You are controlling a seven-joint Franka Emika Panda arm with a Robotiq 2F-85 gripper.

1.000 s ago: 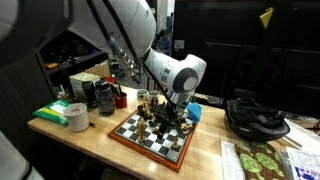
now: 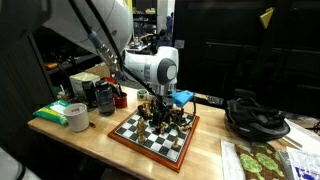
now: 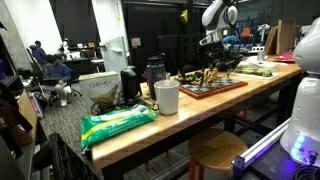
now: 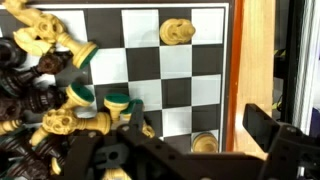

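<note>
A chessboard (image 2: 150,148) with a brown rim lies on the wooden table. In the wrist view, tan and dark brown chess pieces (image 4: 60,122) lie heaped on its left part, several toppled. One tan piece (image 4: 177,31) stands apart on the squares at the top, seen from above. Another tan piece (image 4: 205,143) is near the lower edge, in the gap between the finger ends as seen from above. My gripper is open over the board and holds nothing. From the exterior views, its fingertips are hard to tell from the pieces.
Left of the board are a white mug (image 2: 77,117), a dark canister (image 2: 104,97) and a green packet (image 2: 52,109). A black bag (image 2: 257,118) and a patterned sheet (image 2: 258,162) lie to the right. Bare wood shows between board and sheet.
My arm has swung left in exterior view 1, and the gripper's blue part sits higher in the picture than a second ago. The board appears unmoved.
</note>
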